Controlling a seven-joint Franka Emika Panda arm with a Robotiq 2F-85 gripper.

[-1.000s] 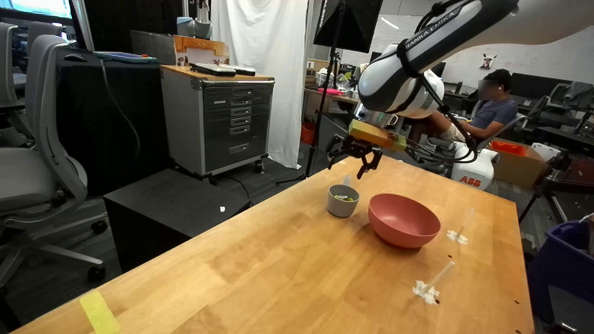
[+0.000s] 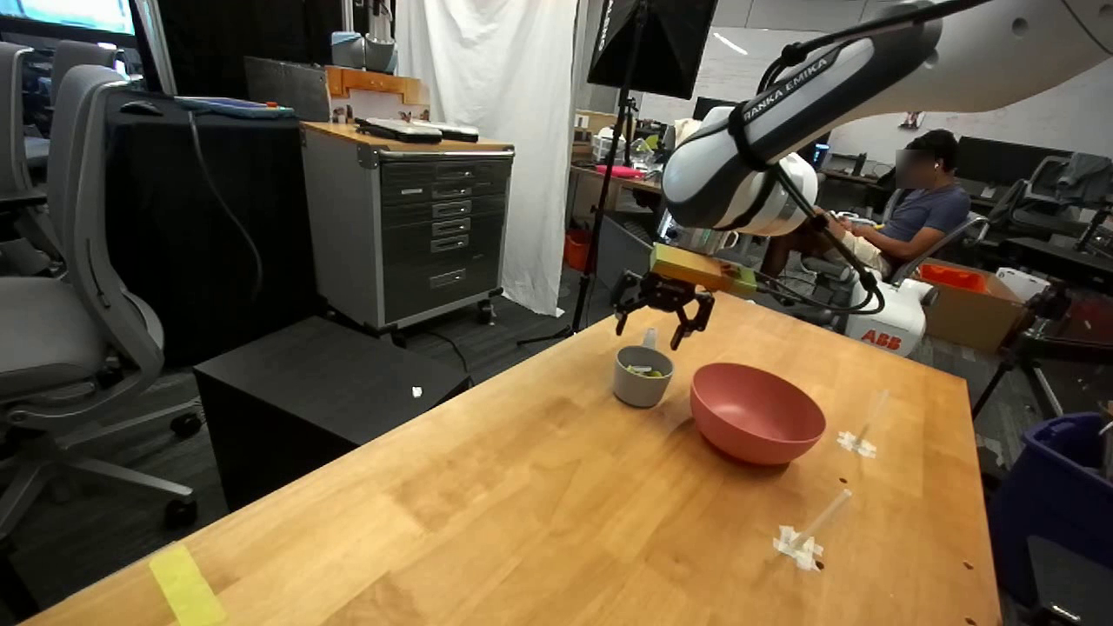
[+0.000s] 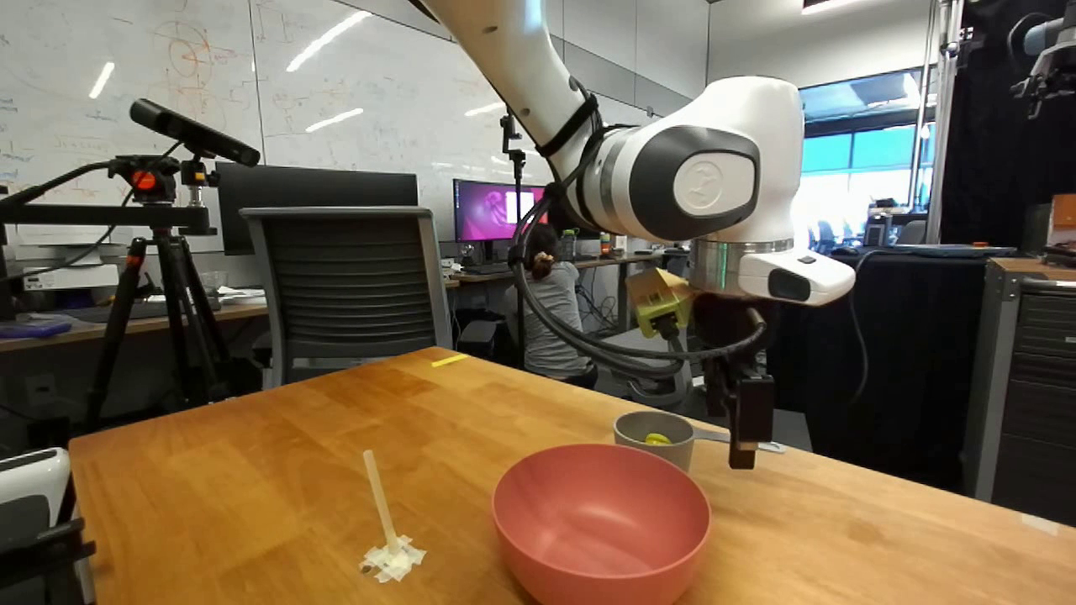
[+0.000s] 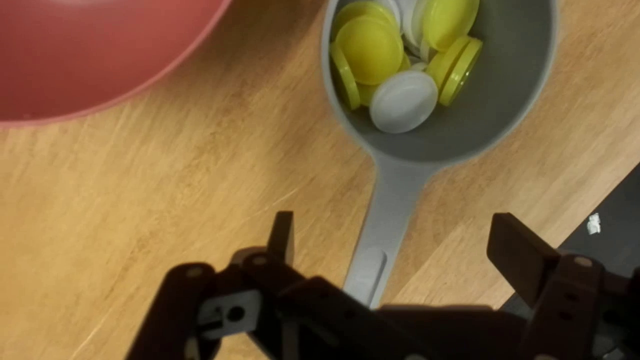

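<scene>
A grey measuring cup (image 4: 510, 96) with a flat handle (image 4: 390, 210) rests upright on the table. Inside it lie several yellow discs (image 4: 369, 51) and white discs (image 4: 404, 101). Beside the cup stands a red bowl (image 3: 602, 524), whose inside looks empty in exterior view 2. My gripper is open, its two fingers on either side of the handle as seen from the wrist, with nothing held. From exterior view 1, the gripper (image 2: 647, 336) hangs above the handle end of the cup (image 2: 641, 377), apart from it.
Two thin clear sticks stand taped to the table, one (image 2: 829, 516) near the front right and another (image 2: 874, 416) behind it. The table's edge runs close to the cup. Much of the wooden tabletop (image 2: 501, 490) is bare.
My gripper has come down a little toward the cup's handle, still open. Cup and bowl stay where they were.
</scene>
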